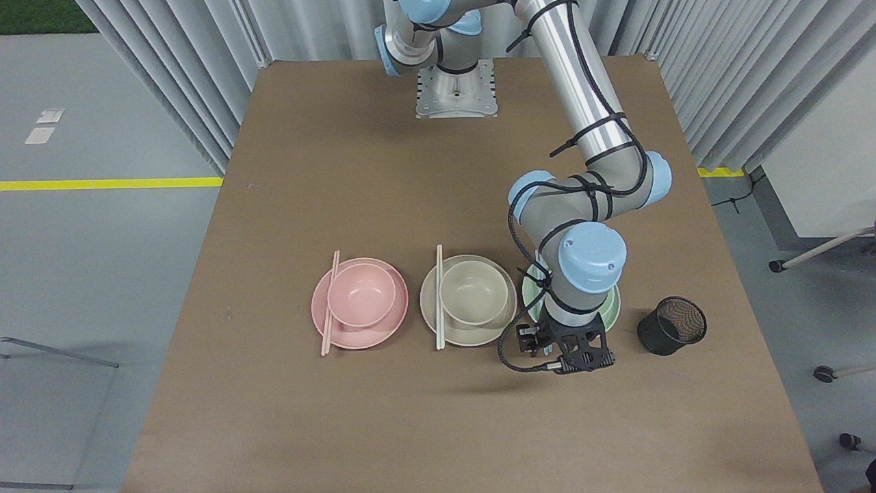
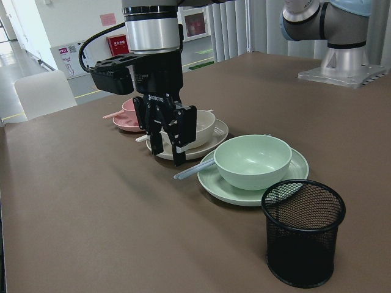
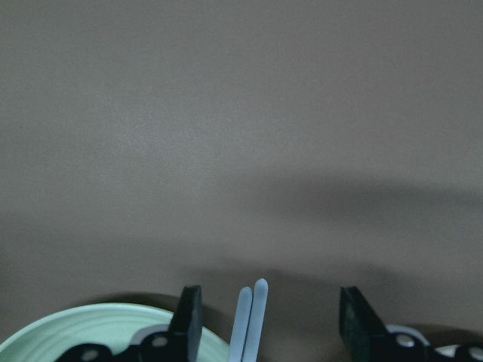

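Observation:
My gripper [image 2: 164, 143] hangs low above the table at the green place setting, its fingers apart with nothing seen held. In the wrist view two pale blue chopsticks [image 3: 253, 324] lie between and below the open fingers, beside the green plate [image 3: 83, 324]. The left view shows the chopsticks [image 2: 193, 170] along the left of the green plate [image 2: 223, 192] with its bowl [image 2: 253, 165]; in the front view the arm hides most of that setting.
A cream setting [image 1: 473, 289] and a pink one [image 1: 361, 292] stand to the left in the front view. A black mesh cup [image 1: 666, 330] stands at the right. The near table is clear.

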